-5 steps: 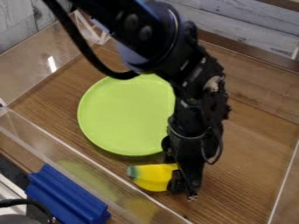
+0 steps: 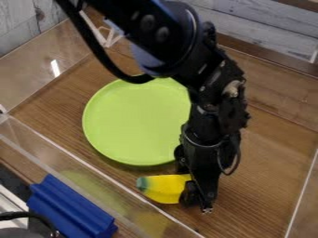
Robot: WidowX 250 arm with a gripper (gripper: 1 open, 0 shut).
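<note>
A yellow banana-like toy with a greenish tip lies low at the front of the wooden floor, just below a green plate. The black gripper comes down from the top and is shut on the toy's right end, which it partly hides.
Clear plastic walls border the wooden area, with a blue rack outside at the lower left. Bare wood is open to the right of the arm.
The arm has shifted very slightly at its upper part; the gripper, toy and plate look practically the same.
</note>
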